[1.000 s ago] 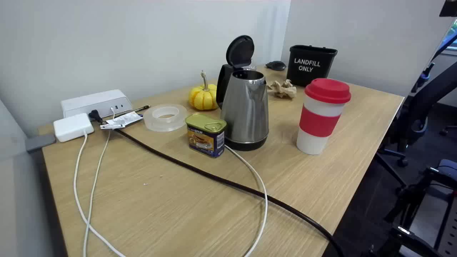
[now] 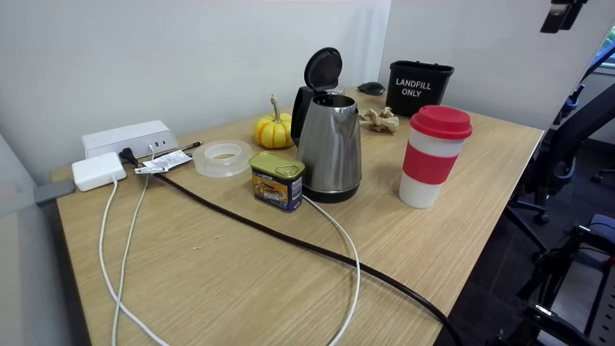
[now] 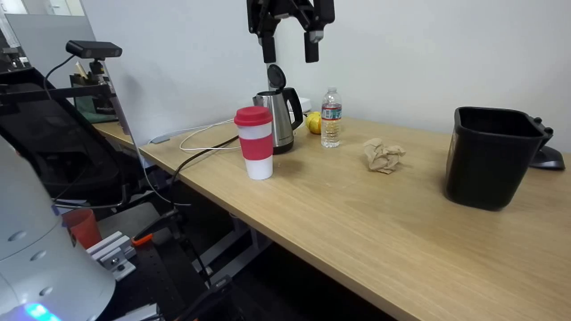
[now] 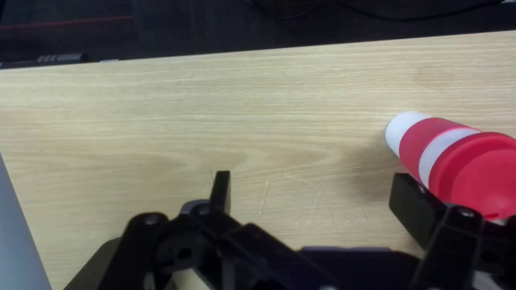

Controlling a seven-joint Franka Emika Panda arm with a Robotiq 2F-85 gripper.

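My gripper [image 3: 290,56] hangs high above the table, open, with nothing between its fingers. In the wrist view the gripper looks down on bare wood, and the cup's red lid shows close by its right finger [image 4: 417,208]. That white travel cup [image 2: 426,167] with red lid and sleeve stands upright near the table's front edge. Behind it is a steel kettle [image 2: 332,147] with its black lid raised. A crumpled brown paper [image 3: 383,155] lies on the open table. The black bin [image 3: 490,166], marked "LANDFILL ONLY", stands beyond the paper.
A water bottle [image 3: 331,120], a yellow pumpkin [image 2: 274,130], a Spam can [image 2: 277,181] and a tape roll [image 2: 202,161] stand around the kettle. A black cable [image 2: 259,227] and white cords cross the table. Wood between the cup and bin is mostly clear.
Part of my gripper has come further into the top right of exterior view 1, moving left. The objects on the table have not moved.
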